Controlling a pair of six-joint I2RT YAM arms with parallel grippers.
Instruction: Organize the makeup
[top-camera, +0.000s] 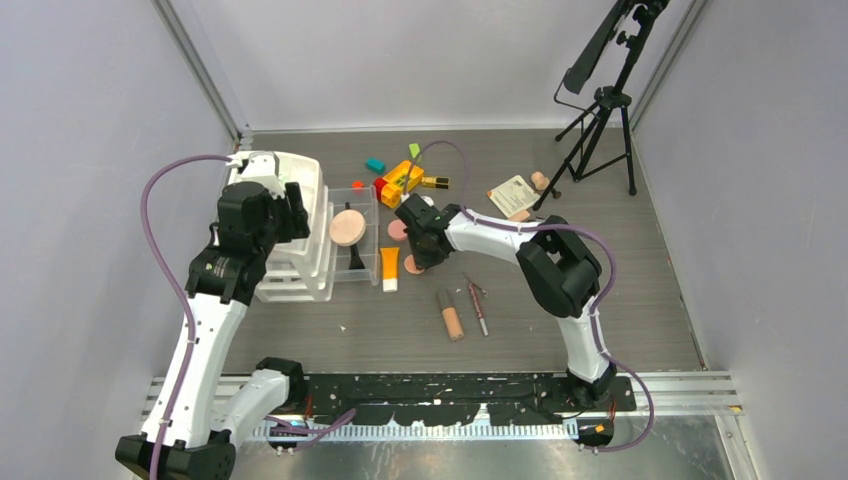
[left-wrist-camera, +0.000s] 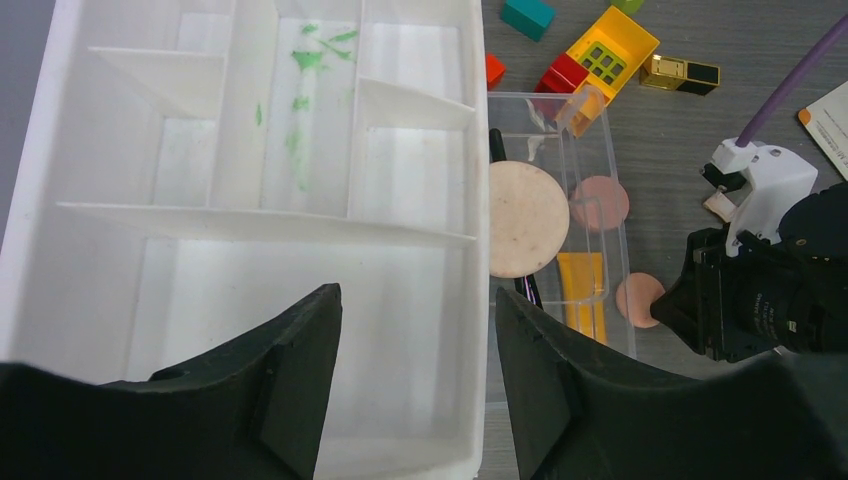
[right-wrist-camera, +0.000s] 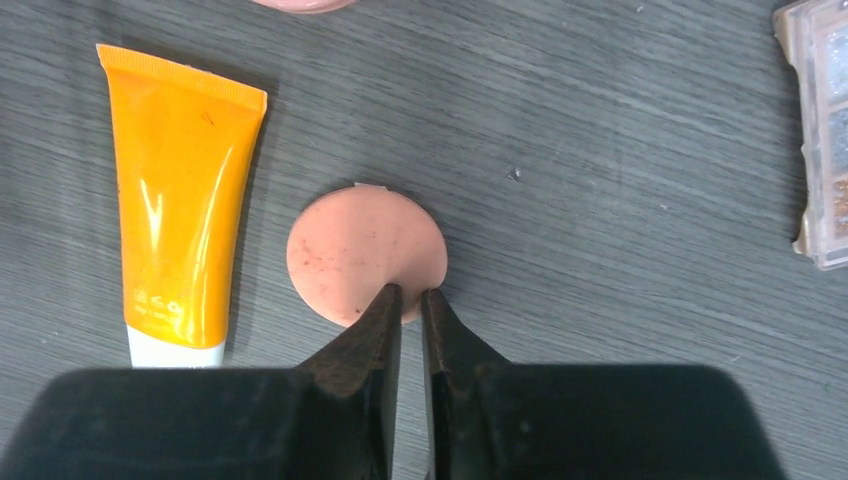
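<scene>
A round pink-peach compact (right-wrist-camera: 355, 245) lies on the table in the right wrist view. The fingertips of my right gripper are at its near right edge, with only a narrow gap between them; whether they grip the edge cannot be told. Over the white organizer (left-wrist-camera: 100, 205) my left gripper stands open and empty. Its pulled-out clear drawer (top-camera: 370, 205) holds a large beige round compact (top-camera: 347, 227) and a black brush (top-camera: 356, 258). Beside the drawer are an orange tube (right-wrist-camera: 180, 200) and another pink round compact (top-camera: 398, 230).
A foundation bottle (top-camera: 451, 317) and a pencil (top-camera: 478, 310) lie towards the front. Yellow toy pieces (top-camera: 403, 180), a gold-black lipstick (top-camera: 435, 183) and a palette (top-camera: 515, 197) are further back. A tripod (top-camera: 605, 110) stands back right; the right floor area is clear.
</scene>
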